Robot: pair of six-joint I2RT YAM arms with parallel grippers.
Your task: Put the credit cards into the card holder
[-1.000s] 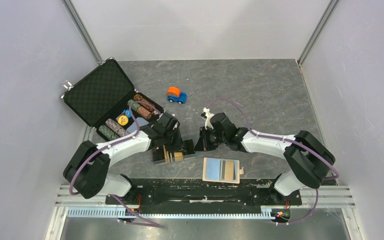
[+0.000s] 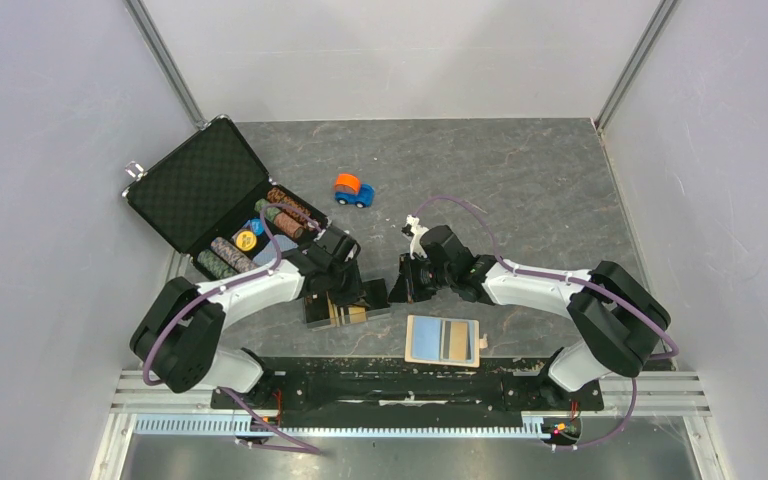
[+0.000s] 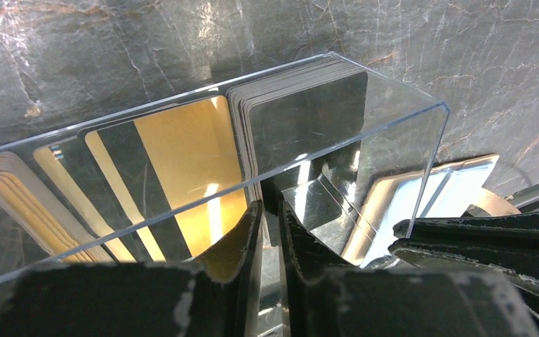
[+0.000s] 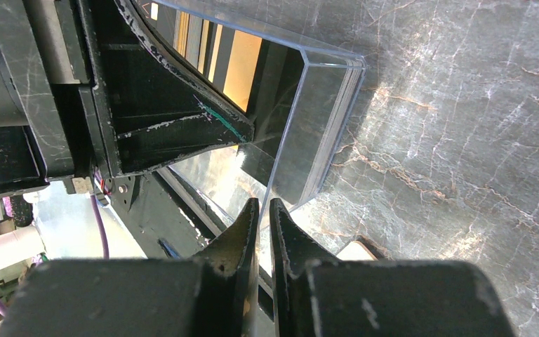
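The clear card holder (image 3: 400,116) lies on the grey table, gold and black cards standing inside it. Toward its right end, a stack of black cards (image 3: 309,112) sits beside a gold card (image 3: 193,147). My left gripper reaches into the holder at the stack's lower edge, its fingers slightly apart; whether a card edge lies between them is hard to see. My right gripper is shut on the end wall of the card holder (image 4: 291,133). From above, the left gripper (image 2: 352,300) hides part of the holder.
A shallow tray (image 2: 442,362) lies front right of the holder. An open black case (image 2: 200,185) with chips stands at the back left, a toy truck (image 2: 354,191) behind the grippers. Free table extends at the back right.
My left arm has shifted slightly, its gripper still over the holder. The right arm and the holder have stayed in place.
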